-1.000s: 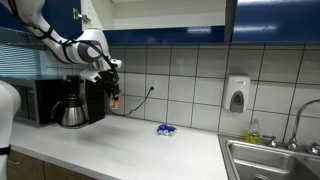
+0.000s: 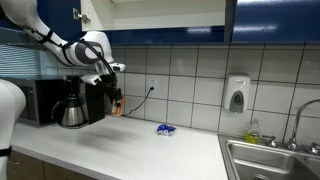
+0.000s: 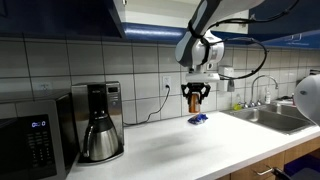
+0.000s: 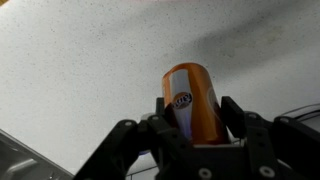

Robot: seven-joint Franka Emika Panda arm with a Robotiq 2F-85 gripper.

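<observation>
An orange bottle-like container with a pale band [image 4: 190,103] is between the black fingers of my gripper, which is shut on it. From the side, the orange container [image 2: 118,106] hangs upright below the gripper [image 2: 117,98], above the white counter [image 2: 130,148]. In exterior view 2 the orange container [image 3: 194,104] likewise hangs clear of the counter. The fingers partly hide its lower end in the wrist view.
A blue packet [image 2: 166,129] lies on the counter near the wall. The coffee maker [image 3: 104,122] and microwave [image 3: 32,140] stand at one end, the sink [image 2: 262,160] at the other. Most of the counter between is bare.
The arm has lowered slightly, bringing the orange container a little down and to the right, still in the gripper. The blue packet has stayed put.
</observation>
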